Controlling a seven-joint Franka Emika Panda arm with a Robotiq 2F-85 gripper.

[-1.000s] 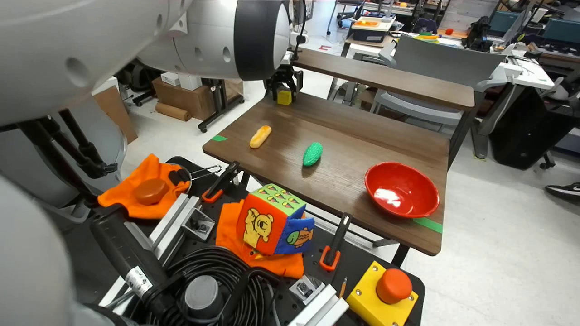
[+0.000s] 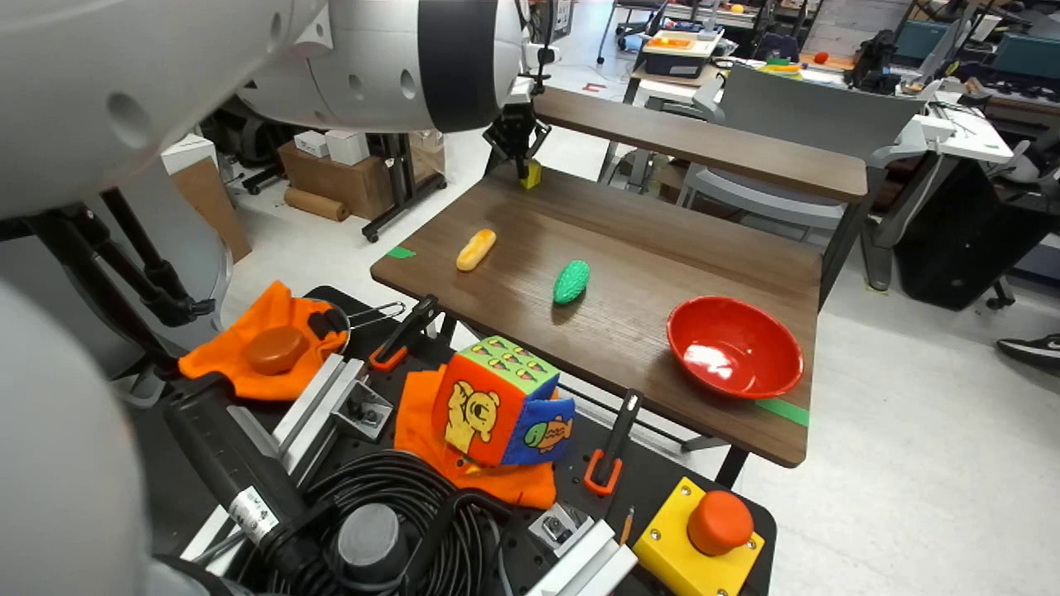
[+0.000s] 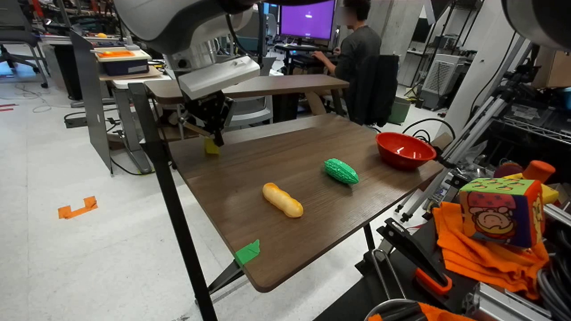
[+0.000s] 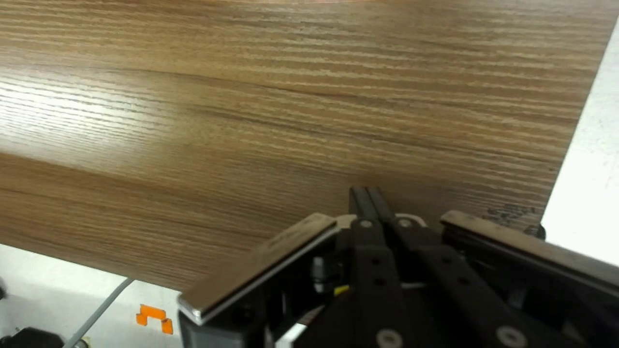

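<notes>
At the far corner of the brown table [image 2: 636, 253] is a small yellow block [image 2: 532, 175], partly hidden by my gripper [image 2: 522, 170]. In exterior view 2 the yellow block [image 3: 211, 147] shows right beside the gripper [image 3: 218, 141]. The wrist view has the gripper shut, its two fingers together with nothing between them, low over bare wood. Only a sliver of the yellow block [image 4: 341, 289] peeks out behind the gripper's linkage there; whether fingers and block touch, I cannot tell.
A bread-like yellow roll [image 2: 476, 249] and a green corn-shaped toy [image 2: 571, 282] lie on the table. Nearer its right end stands an empty red bowl [image 2: 734, 347]. A raised shelf [image 2: 696, 139] runs along the back edge.
The fingers stood open around the yellow block a second ago; now they are shut without it. The gripper has tilted, and the block shows slightly to the right in exterior view 1.
</notes>
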